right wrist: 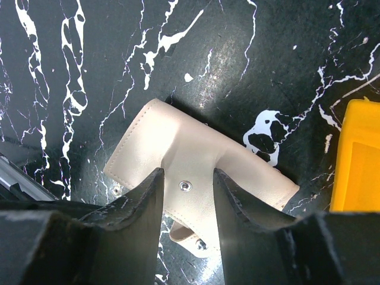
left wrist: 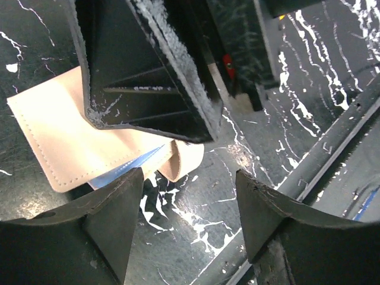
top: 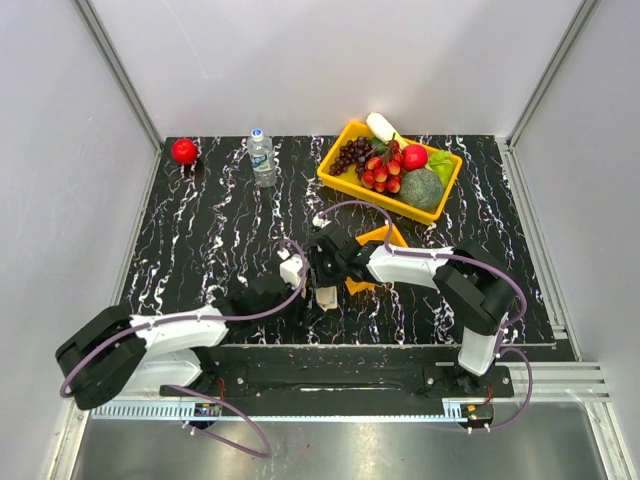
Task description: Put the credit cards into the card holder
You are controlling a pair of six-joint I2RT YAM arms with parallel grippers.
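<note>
The beige card holder, with a metal snap in its middle, is pinched between the fingers of my right gripper, which is shut on it. In the left wrist view the holder shows a blue strip along its edge; whether that is a card, I cannot tell. Its small strap sticks out bent from that edge. My left gripper is open just short of the strap, nothing between its fingers. From the top the holder shows only partly under the right gripper. No loose card can be made out.
A yellow-orange container lies close to the right of the holder. Farther back stand a yellow basket of fruit and vegetables, a water bottle and a red ball-shaped item. The table's left middle is clear.
</note>
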